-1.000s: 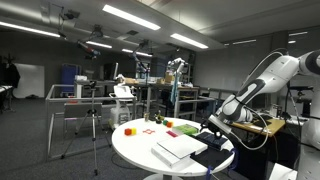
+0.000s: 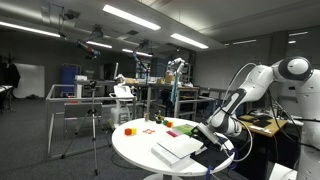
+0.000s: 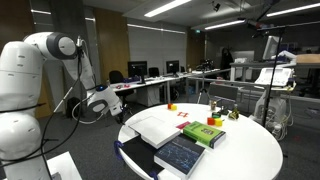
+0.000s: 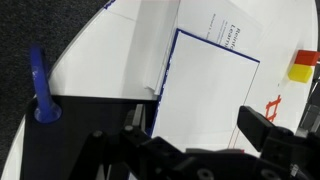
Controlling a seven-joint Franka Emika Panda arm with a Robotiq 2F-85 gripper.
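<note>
Beneath my gripper, in the wrist view, lies a flat white book-like item (image 4: pixel 208 92) edged in blue. The two dark fingers stand wide apart at the lower part of that view, with the fingers open and nothing visibly held. Beside the blue-edged item is a white printed book or box (image 4: pixel 165 45); its lettering is partly cut off. In exterior view 1 a white flat box (image 2: pixel 178 147) rests near the table edge, close by the arm's end. Exterior view 2 shows a white flat box (image 3: pixel 154 130) too, with the arm's end left of it.
A dark book (image 3: pixel 180 153) and a green book (image 3: pixel 203 134) lie on the round white table (image 3: pixel 255 150). A blue tool-like item (image 4: pixel 41 85) sits at the edge of a black surface. Red and yellow blocks (image 4: pixel 301 66) sit farther off. Bare table shows at the right.
In exterior view 1 the arm has swung left and its hand has come nearer the white box. The objects on the table look unmoved.
</note>
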